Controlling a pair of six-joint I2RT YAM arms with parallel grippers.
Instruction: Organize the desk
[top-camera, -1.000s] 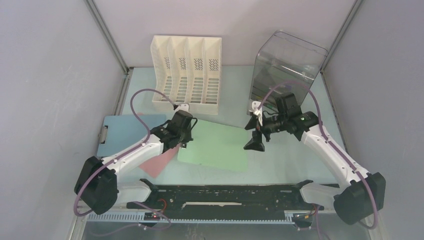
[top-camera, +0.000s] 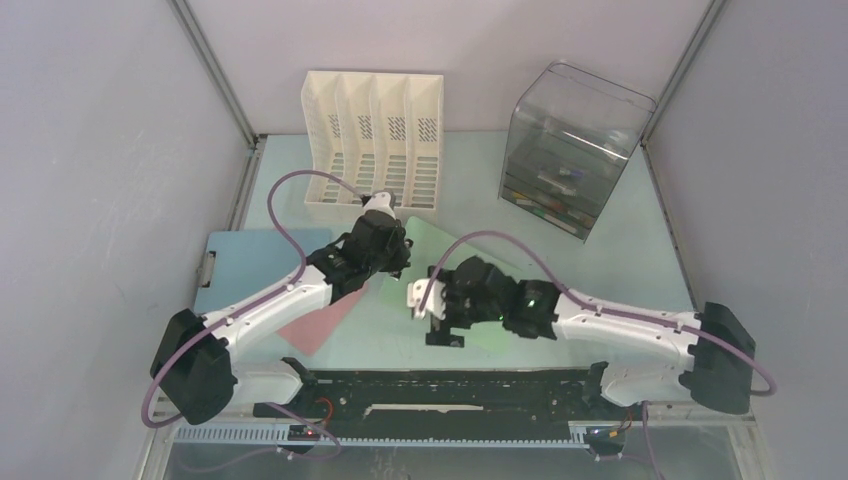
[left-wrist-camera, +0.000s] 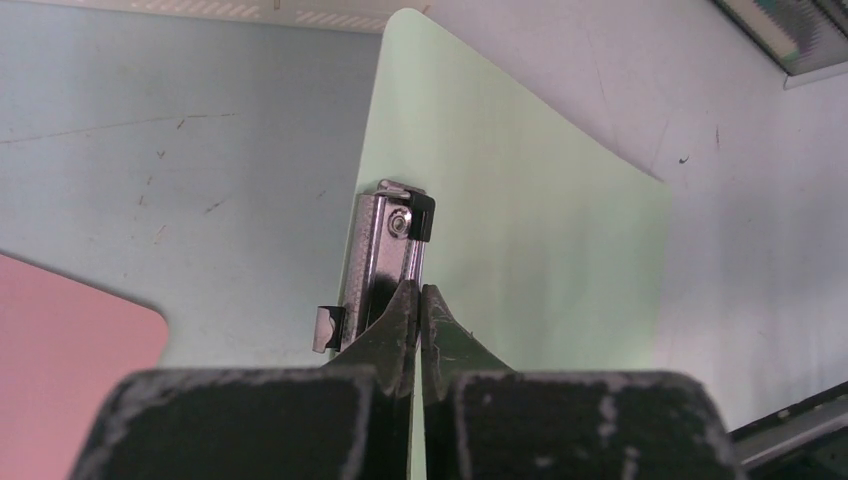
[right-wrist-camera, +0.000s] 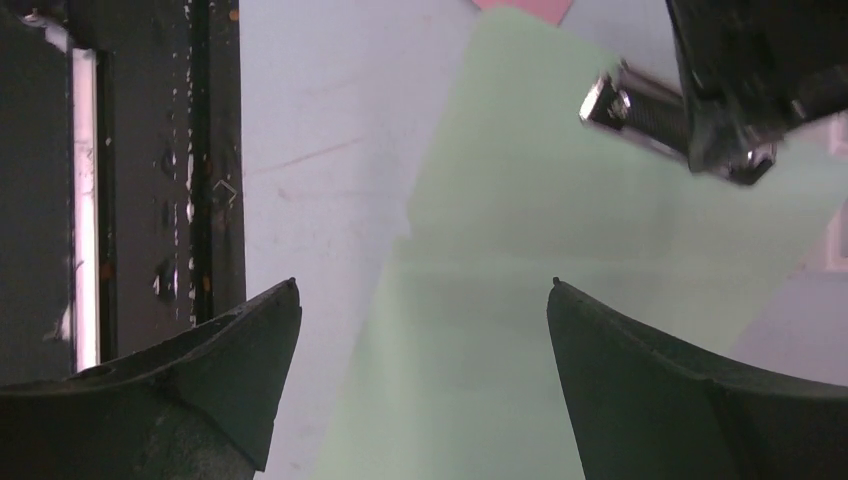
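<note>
A pale green clipboard (top-camera: 437, 242) lies in the middle of the desk. Its metal clip (left-wrist-camera: 385, 250) shows in the left wrist view, where my left gripper is shut with the clip's thin edge pinched between its tips. My right gripper hangs open over the green board, its fingers wide apart and empty. A pink clipboard (top-camera: 318, 322) lies to the left, partly covered by the left arm and a blue clipboard (top-camera: 255, 268). A white rack (top-camera: 372, 211) with upright compartments stands empty at the back.
A clear-fronted storage box (top-camera: 572, 160) with small items inside stands at the back right. A dark rail (top-camera: 450, 390) runs along the desk's front edge. Bare desk lies to the right of the green board. Both grippers are close together in the middle.
The green board has slid right and turned, with my left gripper moving right and up alongside it. My right arm has swung left and forward over the board.
</note>
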